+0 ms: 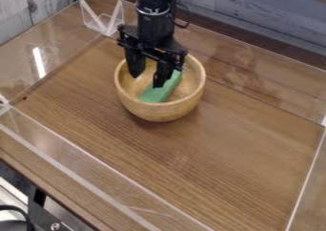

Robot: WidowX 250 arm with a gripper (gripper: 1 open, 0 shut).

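Note:
A round tan bowl point(158, 109) sits on the wooden table, a little above the middle of the view, with an elongated green object point(160, 92) lying inside it. My black gripper point(148, 65) hangs over the bowl from the top, its dark fingers reaching down at the bowl's rear and over the green object. The fingers look apart, with nothing clearly held between them.
A clear plastic holder point(102, 15) stands at the back left near the wall, and another clear piece lies at the left edge. The table point(192, 178) is free in front of and to the right of the bowl.

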